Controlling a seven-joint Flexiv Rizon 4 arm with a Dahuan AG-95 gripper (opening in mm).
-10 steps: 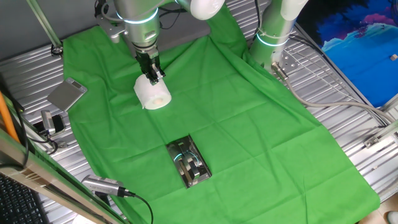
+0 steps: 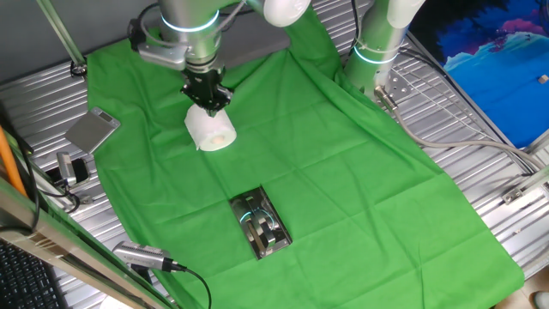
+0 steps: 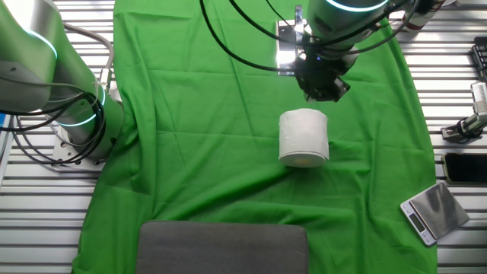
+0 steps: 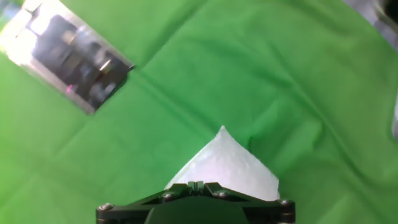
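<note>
A white paper roll (image 2: 208,130) lies on the green cloth, its round end with the core facing the front in exterior view 1. My gripper (image 2: 218,105) hangs just above the roll's rear part. Seen from exterior view 2, the gripper (image 3: 326,96) is over the roll (image 3: 303,135), slightly to its right. At the bottom of the wrist view the gripper has its fingertips together, and nothing shows between them. A pointed white paper surface (image 4: 227,165) appears beyond the fingers; their contact with it cannot be made out.
A shiny metal-framed box (image 2: 261,223) rests on the cloth in front of the roll. A small scale (image 2: 93,130) is at the left edge, and a dark grey pad (image 3: 222,247) lies behind the roll. Open cloth stretches to the right. My own arm's base (image 2: 375,64) stands at the back right.
My gripper and wrist have turned about their axis above the roll, with slight sideways movement. The roll and the metal-framed box have stayed put.
</note>
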